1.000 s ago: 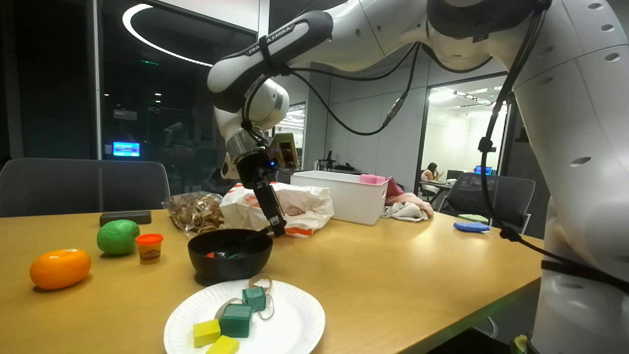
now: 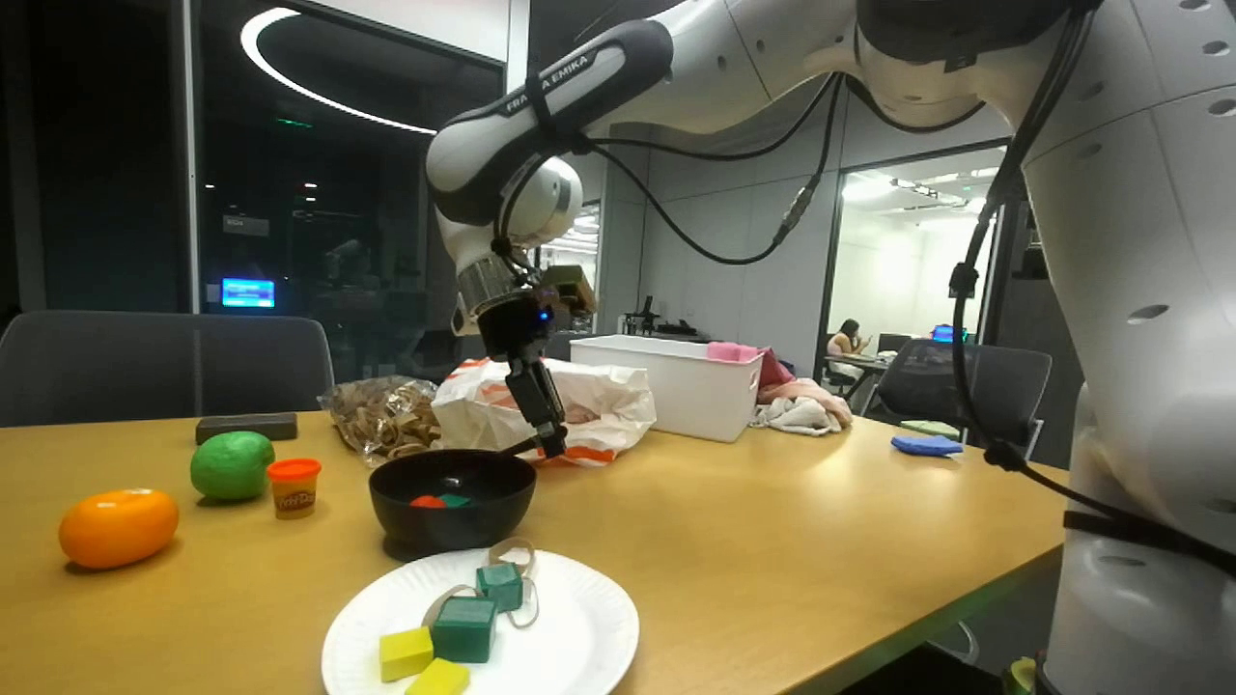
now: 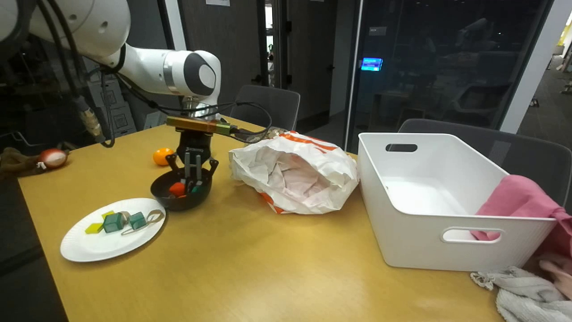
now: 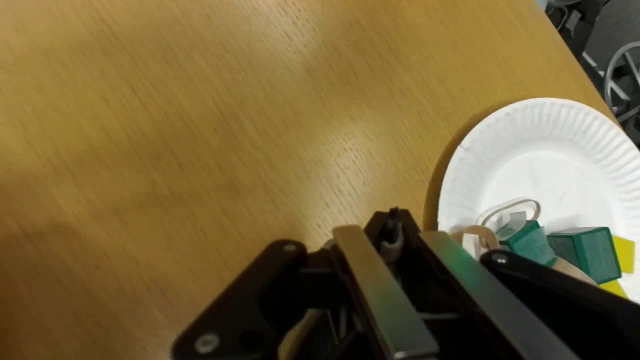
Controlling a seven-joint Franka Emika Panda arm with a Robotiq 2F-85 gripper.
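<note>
My gripper [image 2: 551, 442] is at the rim of the black bowl [image 2: 449, 521], pointing down, with its fingers close together. A slim dark handle [image 2: 520, 447] runs from the gripper over the bowl's edge; its far end cannot be made out. In the wrist view a narrow dark piece [image 4: 393, 235] shows between the finger bars, seemingly that same handle. Inside the bowl lie a red piece [image 2: 428, 502] and a green piece [image 2: 454, 500]. Exterior view 2 shows the fingers [image 3: 187, 167] in front of the red piece [image 3: 177, 188].
A white plate [image 2: 591, 620] with green and yellow blocks and tan bands stands close to the bowl. An orange fruit [image 2: 118, 528], green fruit [image 2: 232, 465] and Play-Doh tub [image 2: 294, 490] lie left. Behind are a paper bag [image 3: 321, 188] and white bin [image 3: 429, 241].
My gripper has shifted slightly right and up at the bowl's rim, and its wrist has turned. The red and green pieces in the bowl show more clearly now.
</note>
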